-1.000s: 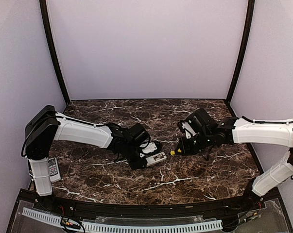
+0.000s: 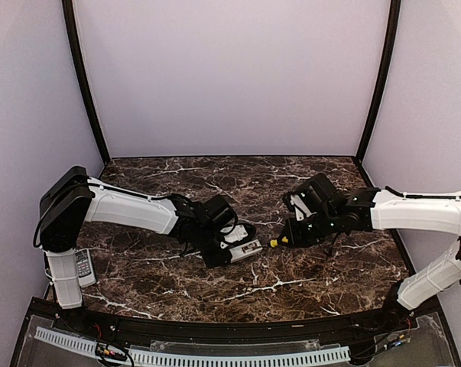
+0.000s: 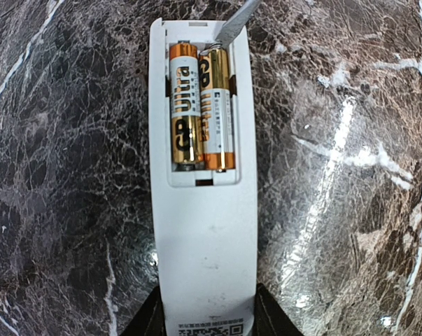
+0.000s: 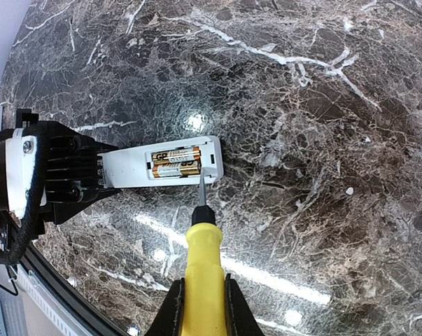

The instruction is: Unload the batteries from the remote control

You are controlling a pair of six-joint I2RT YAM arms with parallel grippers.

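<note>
The white remote control has its battery compartment uncovered, facing up. Two GP batteries lie side by side in it, a left battery and a right battery. My left gripper is shut on the remote's other end. In the right wrist view, my right gripper is shut on the yellow handle of a screwdriver. The metal tip reaches the compartment's end; in the left wrist view it sits at the top end of the right battery, apparently touching it. That battery leans slightly in its slot.
A second, grey-white device with keys lies at the left table edge, beside the left arm. Dark marble tabletop is clear in front of and behind the grippers.
My right gripper and the screwdriver have shifted slightly since a second ago, the handle now sitting a little nearer the front and further right. The left gripper and the remote look still.
</note>
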